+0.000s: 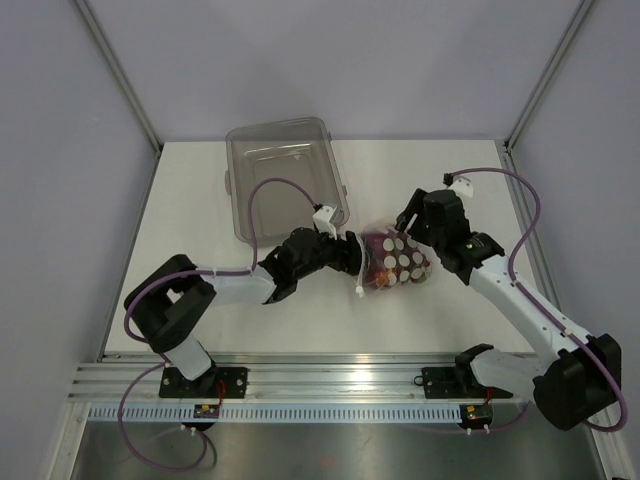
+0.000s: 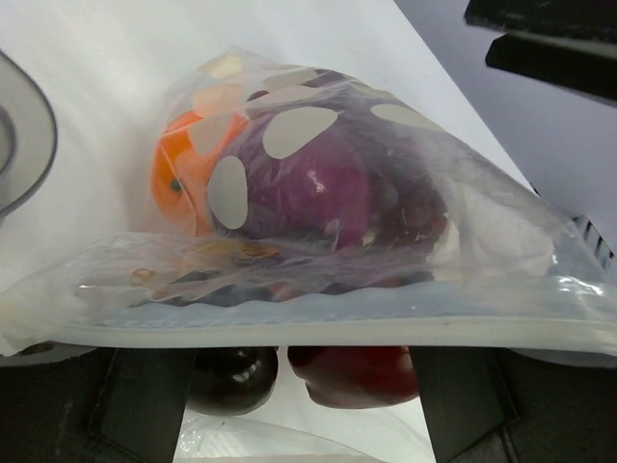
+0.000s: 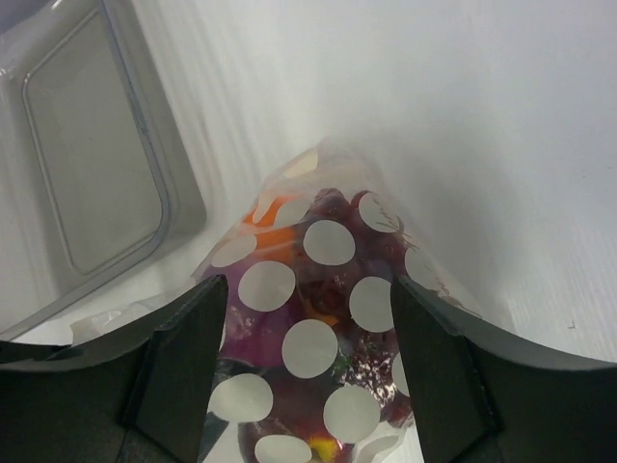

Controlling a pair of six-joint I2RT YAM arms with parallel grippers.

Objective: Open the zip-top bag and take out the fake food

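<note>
The clear zip top bag (image 1: 393, 260) with white dots lies mid-right on the table. Orange (image 2: 181, 169) and purple (image 2: 318, 183) fake food shows through it, with dark red and black pieces (image 2: 352, 376) below the zip edge. My left gripper is open at the bag's zip strip (image 2: 289, 335), which crosses above its spread fingers; whether it touches them is unclear. My right gripper hangs open above the dotted side of the bag, nothing visible gripped between its fingers.
A grey translucent container (image 1: 280, 160) stands at the back left, beside my left arm. The table (image 1: 180, 190) is clear at the left, the front and the back right.
</note>
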